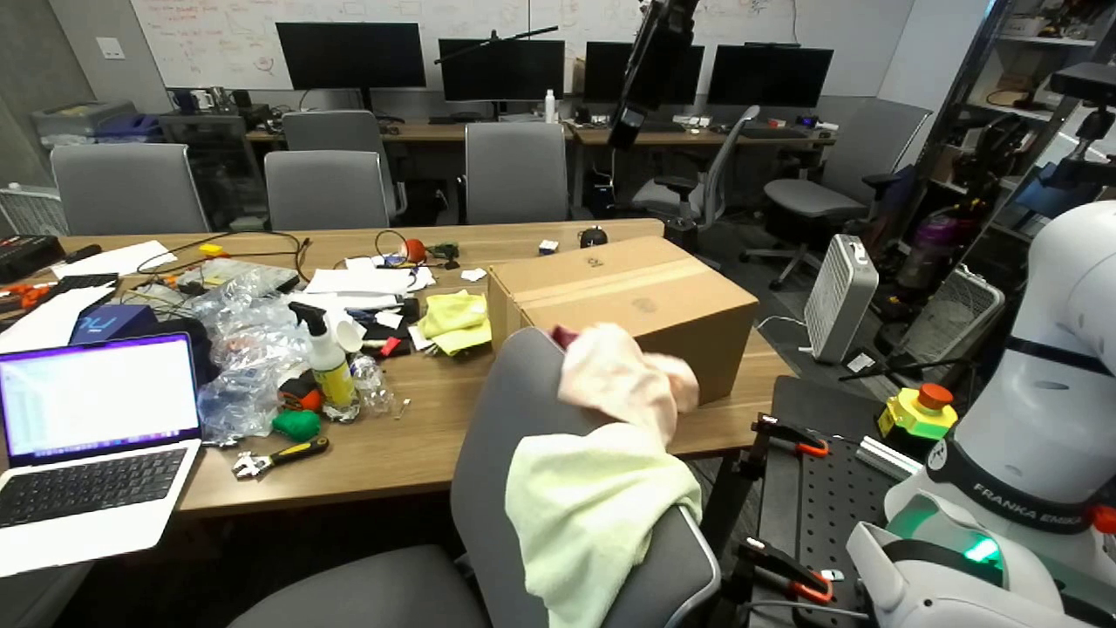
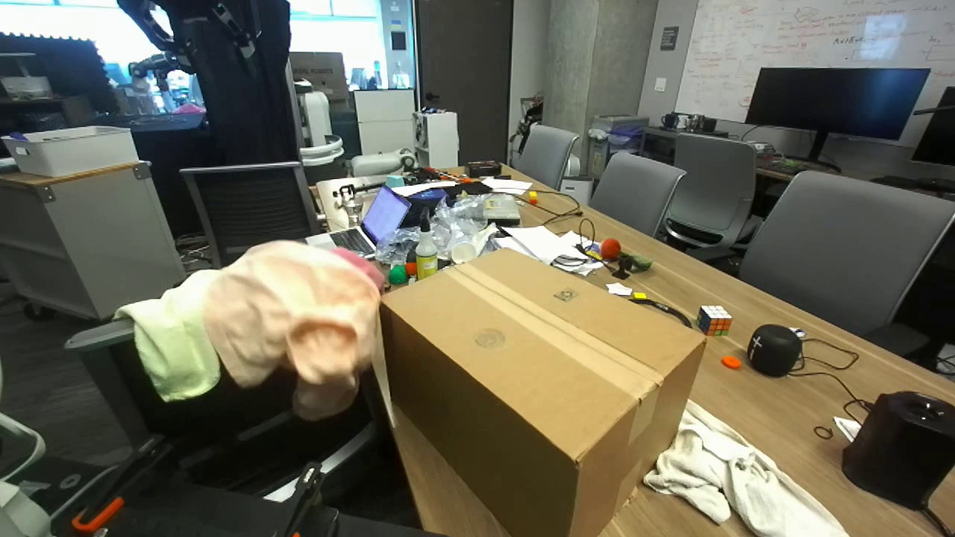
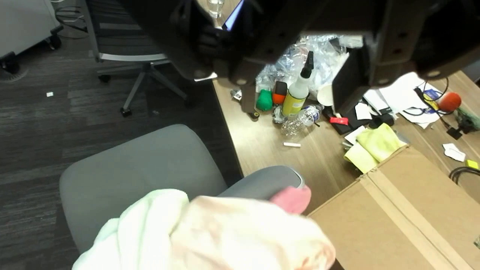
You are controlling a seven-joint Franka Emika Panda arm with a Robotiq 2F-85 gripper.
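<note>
My gripper (image 1: 625,131) hangs high above the chair and box, its fingers apart with no cloth between them. In the wrist view the two dark fingers of the gripper stand well separated. Below, a peach cloth (image 1: 628,382) falls bunched past the top of the grey chair back (image 1: 513,392), blurred at its edges. Beside it a pale yellow-green towel (image 1: 602,513) drapes over the same chair back. Only a pink edge of another cloth (image 3: 294,199) shows from under the peach one; the rest is covered.
A large closed cardboard box (image 2: 528,340) stands on the table right by the chair. Farther along are a spray bottle (image 1: 330,366), a yellow cloth (image 1: 456,320) and a laptop (image 1: 99,419). A white cloth (image 2: 743,474) lies beyond the box.
</note>
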